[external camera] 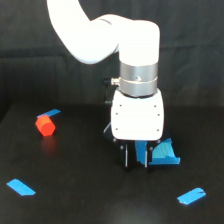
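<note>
My gripper (136, 160) hangs low over the dark table, fingers pointing down. The two fingers stand apart, and a dark gap shows beside the left one. Light blue material (141, 150) appears between them, toward the right finger. More of the blue, a pointed piece (166, 153), sticks out to the right of that finger. The right finger and white hand cover part of the blue, so its full shape is hidden. Whether either finger touches it I cannot tell. A red block (45, 126) sits far to the left, clear of the gripper.
Blue strips lie flat on the table: one at front left (20, 187), one at front right (191, 196), and one behind the red block (49, 113). A dark curtain (200, 50) hangs at the back. The front middle is bare.
</note>
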